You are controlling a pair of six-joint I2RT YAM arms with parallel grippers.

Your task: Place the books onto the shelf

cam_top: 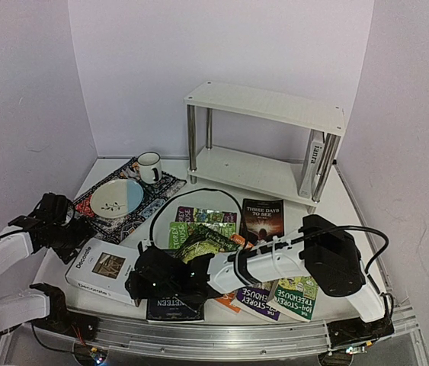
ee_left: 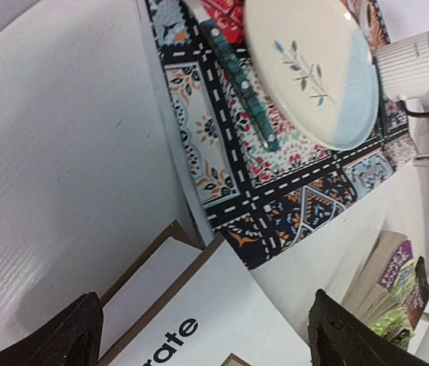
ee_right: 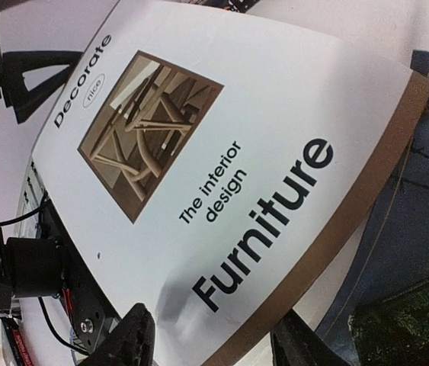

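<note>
A white "Decorate" furniture book with brown trim lies at the front left; the right wrist view shows its cover tilted over a pale layer. My right gripper straddles its brown-edged side; whether it is closed on it is unclear. My left gripper is open above the book's far end, with the cover between its fingers from this view. A dark book and several colourful Treehouse books lie centre and right, partly hidden by the right arm. "Three Days to See" lies behind them.
A white two-level shelf stands at the back, an upright white book at its right end. A patterned mat with a plate and mug occupies the back left. Walls bound the table.
</note>
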